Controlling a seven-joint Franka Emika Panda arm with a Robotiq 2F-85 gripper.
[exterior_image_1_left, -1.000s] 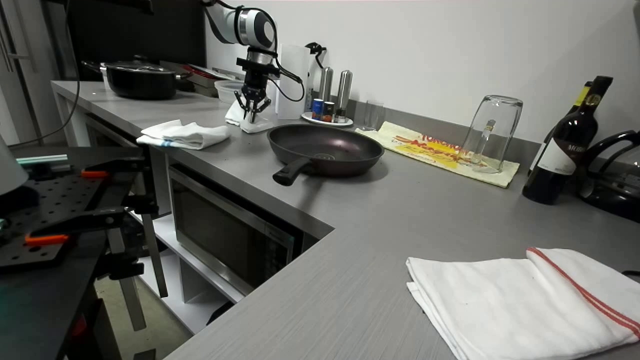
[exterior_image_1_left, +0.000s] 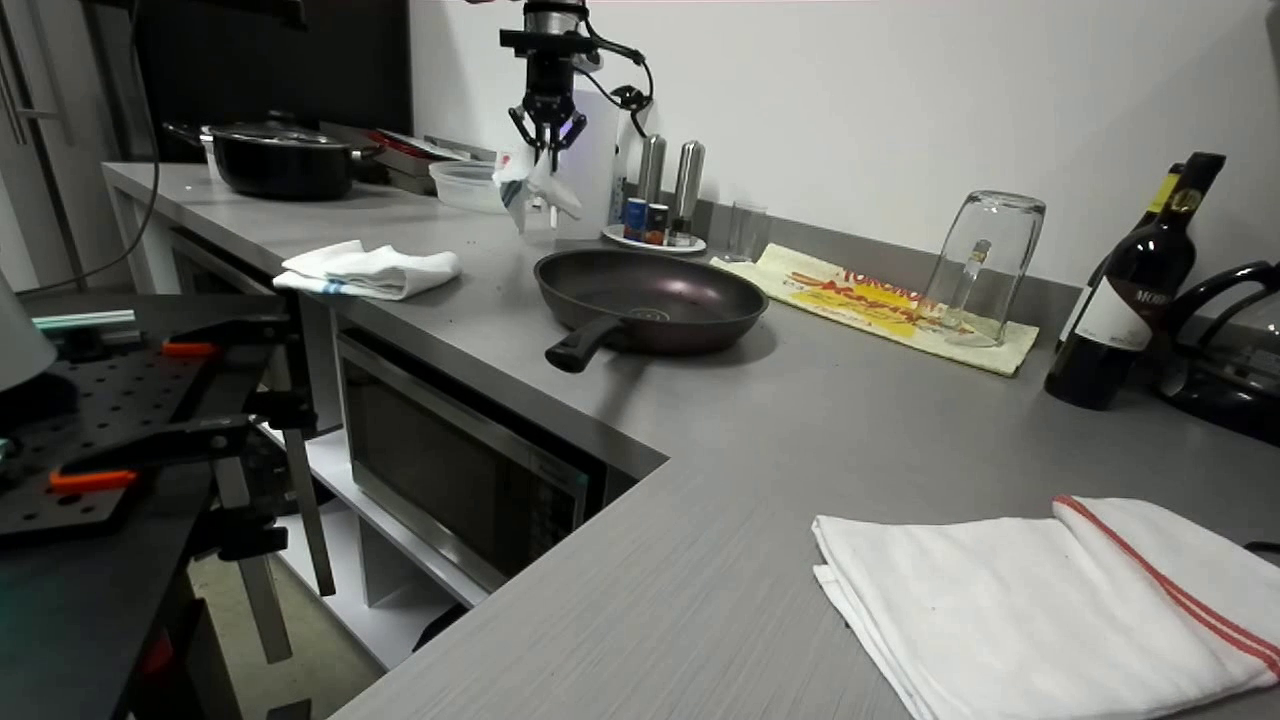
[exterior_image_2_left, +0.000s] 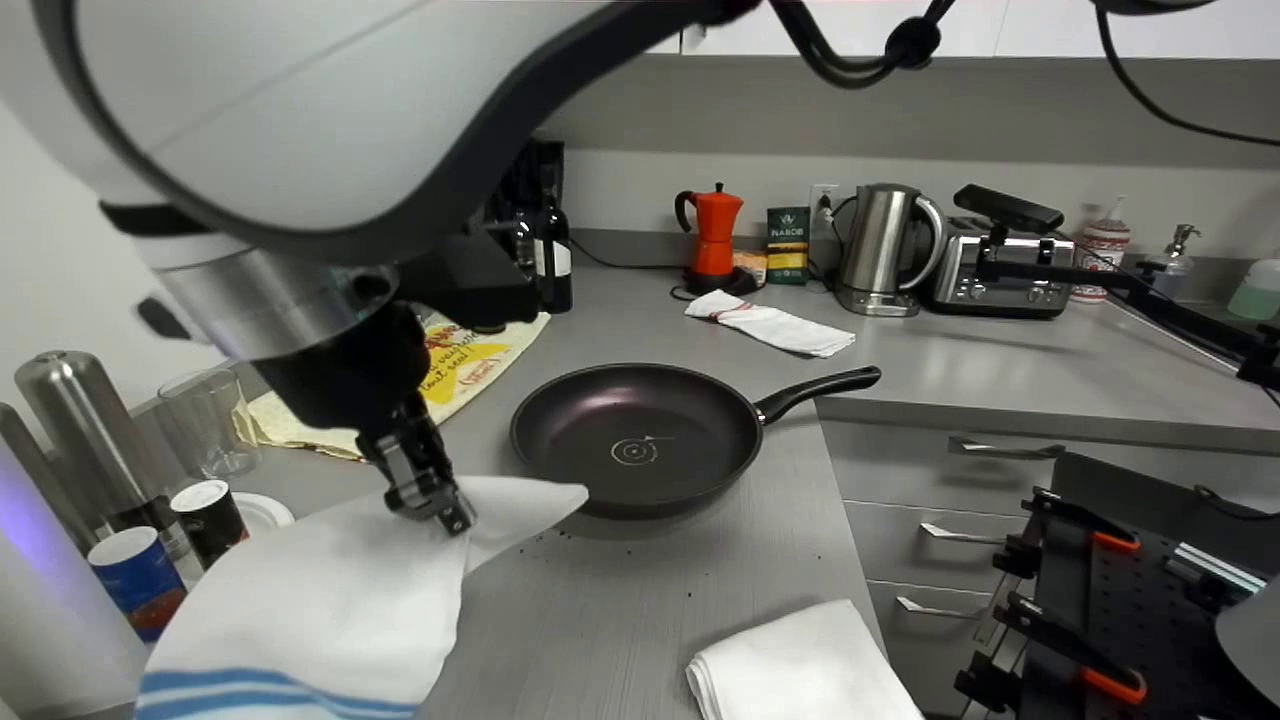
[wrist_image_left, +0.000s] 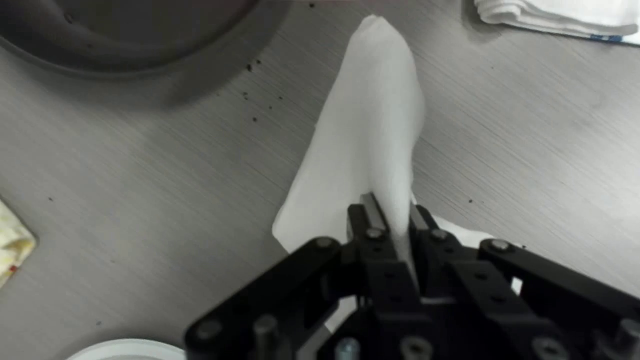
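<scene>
Pinched in my gripper is a white cloth with blue stripes (wrist_image_left: 363, 138); the fingers are shut on a fold of it. In exterior view 2 the cloth (exterior_image_2_left: 348, 588) hangs from the fingertips, its striped end at the lower left. Exterior view 1 has the gripper (exterior_image_1_left: 547, 158) up above the counter, with the cloth (exterior_image_1_left: 528, 190) dangling clear of the surface. A dark frying pan (exterior_image_1_left: 654, 300) sits on the counter close by, its handle toward the front edge. Another folded white towel (exterior_image_1_left: 366, 271) lies near that edge.
Metal shakers and small jars on a white plate (exterior_image_1_left: 654, 239) stand against the wall. A yellow printed cloth (exterior_image_1_left: 888, 306) lies under an upturned glass mug (exterior_image_1_left: 990, 258). A red-striped towel (exterior_image_1_left: 1056, 606) is at the front right. Crumb-strewn counter surrounds the pan.
My gripper has risen from counter height and shifted slightly right in exterior view 1. The white cloth has come up with it and now hangs in the air.
</scene>
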